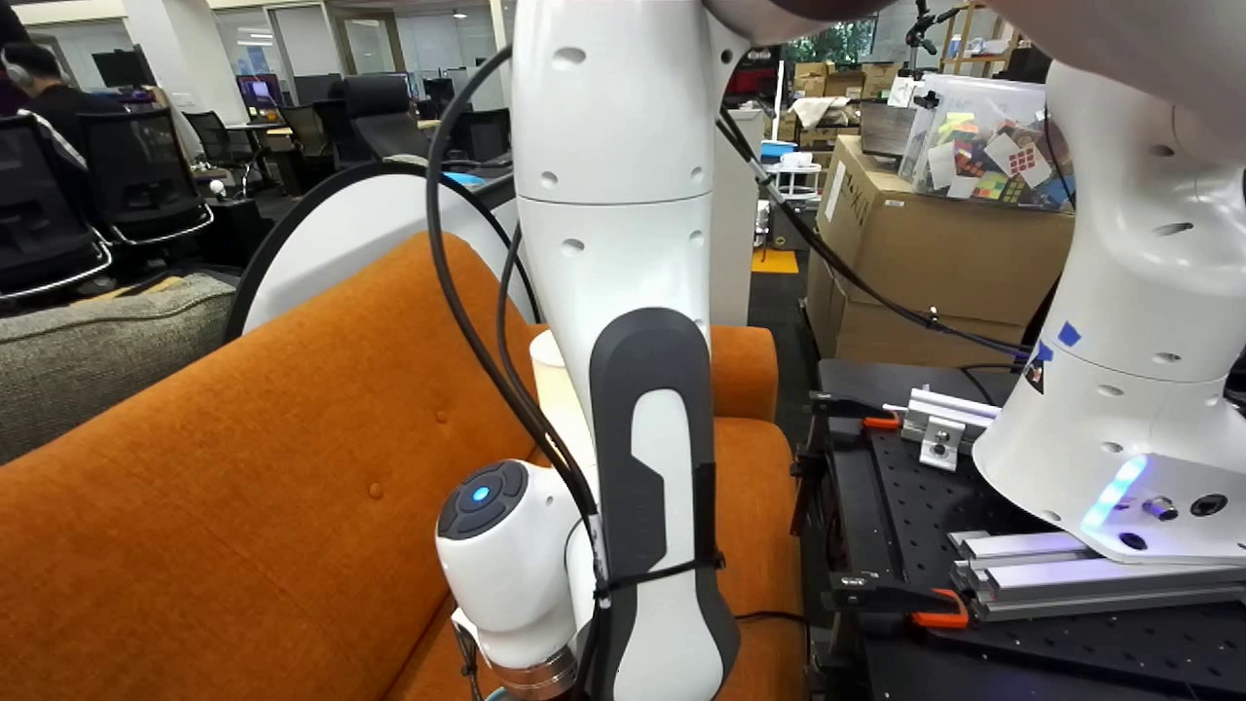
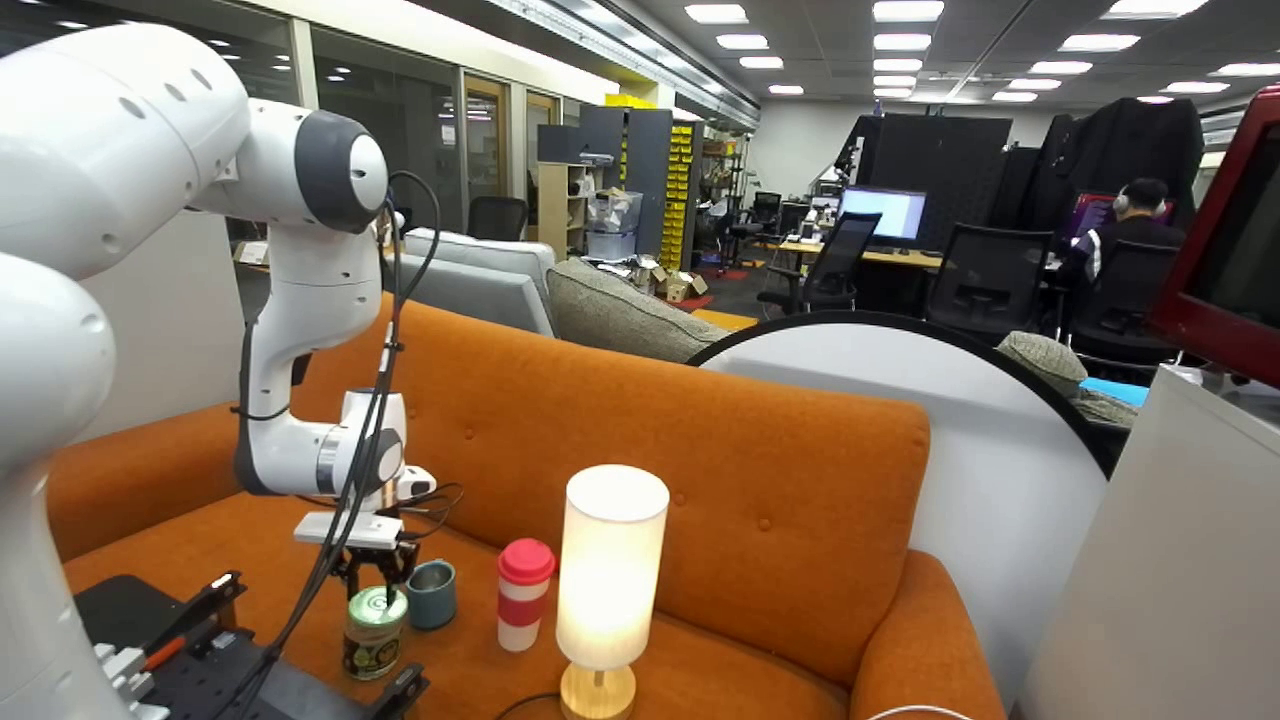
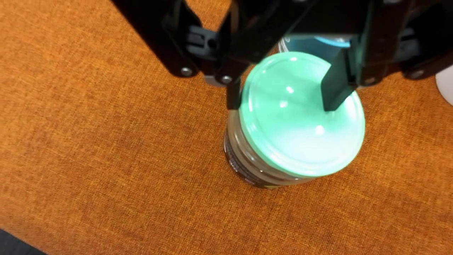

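A jar [image 2: 372,648] with a pale green lid [image 3: 297,131] stands upright on the orange sofa seat. Right above it is my gripper, its fingers apart. In the wrist view one fingertip [image 3: 233,95] is at the lid's left edge, while the other fingertip [image 3: 335,87] overlaps the lid's upper right part. Whether either touches the lid I cannot tell. Behind the jar is a blue-grey mug [image 2: 432,596], partly hidden by the gripper in the wrist view. The gripper and jar are out of sight in exterior view 1.
A white tumbler [image 2: 521,600] with a red lid and band stands beyond the mug, beside a lit table lamp [image 2: 609,564]. The sofa backrest [image 2: 744,480] rises behind them. Bare seat lies left of the jar in the wrist view. Cables hang along the arm.
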